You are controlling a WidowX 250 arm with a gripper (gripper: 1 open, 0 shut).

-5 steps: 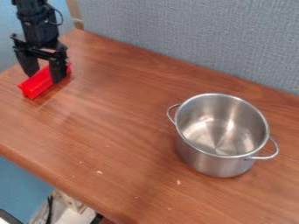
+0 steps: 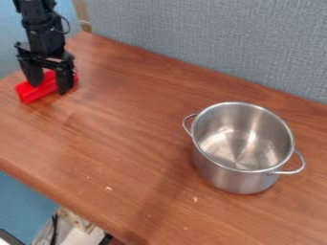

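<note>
My black gripper [image 2: 49, 77] reaches down at the upper left, open, its fingers around or just over a red oblong object [image 2: 31, 93] on the wooden table. The fingers hide part of the red object, and whether they touch it is unclear. A steel pot [image 2: 242, 170] with two side handles stands upright on the right side of the table.
The wooden table [image 2: 134, 124] is bare between the red object and the pot. A grey padded wall [image 2: 205, 38] runs along the back. The table's left edge drops away at the lower left, where cables and a frame show.
The gripper has shifted very slightly at the red object. The pot has stayed where it was.
</note>
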